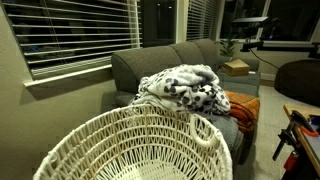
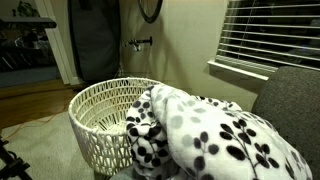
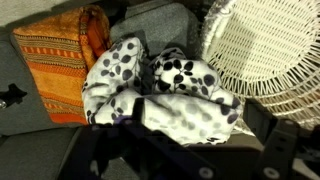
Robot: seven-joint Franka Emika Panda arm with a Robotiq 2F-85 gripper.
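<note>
A white blanket with a dark leaf pattern (image 1: 185, 88) lies bunched on the grey couch, behind a white woven basket (image 1: 140, 145). From the other side, the blanket (image 2: 225, 135) fills the foreground and overlaps the view of the basket (image 2: 95, 115). In the wrist view my gripper is open, its two dark fingers wide apart. Between and beyond them the blanket (image 3: 185, 115) is visible, with the basket (image 3: 265, 45) at upper right. No contact with the cloth can be made out. Neither exterior view clearly shows the gripper.
An orange patterned throw (image 3: 58, 58) lies on the couch beside the blanket. Farther along the grey couch (image 1: 140, 65) sits a cardboard box (image 1: 236, 67). A wooden table edge (image 1: 305, 115) and dark equipment are at the right. The visible basket interior looks empty.
</note>
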